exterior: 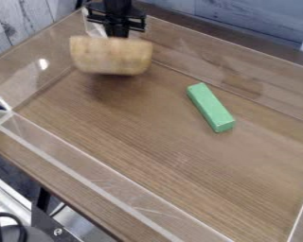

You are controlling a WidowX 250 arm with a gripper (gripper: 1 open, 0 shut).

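Note:
The gripper [116,30] is at the top left of the camera view, dark, above and just behind a tan wooden bowl [110,59]. The bowl is blurred, so whether it is tilted or lifted is hard to tell. The fingertips are small and partly unclear; I cannot see whether the bowl's rim is between them. A green block [210,108] lies on the wooden table [180,170], right of centre.
The middle and front of the table are clear. A white wall stands at the back, and dark cables lie off the table's lower-left edge.

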